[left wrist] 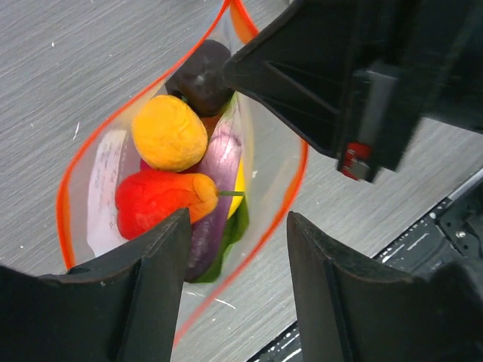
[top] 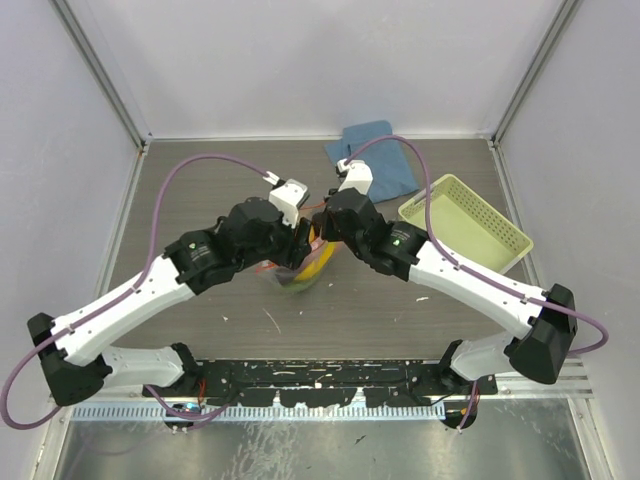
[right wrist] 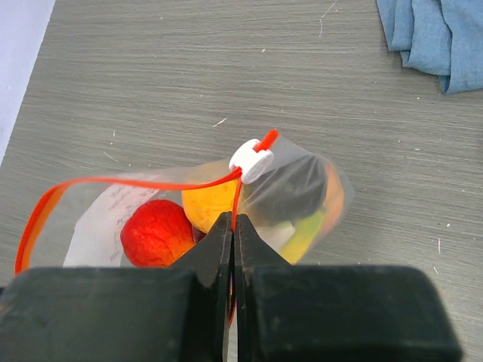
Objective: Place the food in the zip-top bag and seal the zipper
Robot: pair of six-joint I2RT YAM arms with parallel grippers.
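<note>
The clear zip bag (left wrist: 106, 188) holds a red pepper (left wrist: 155, 204), a yellow round food (left wrist: 170, 132), a dark avocado (left wrist: 200, 75), an eggplant and greens. A white zipper slider (right wrist: 250, 158) sits on the red zip in the right wrist view. My left gripper hangs over the bag's near side, fingers apart, with nothing clearly between them. My right gripper is shut on the bag's zipper edge at the far corner. In the top view both grippers hide much of the bag.
A blue cloth (top: 370, 150) lies at the back, beside a pale green basket (top: 470, 220) on the right. The floor left of the bag is clear.
</note>
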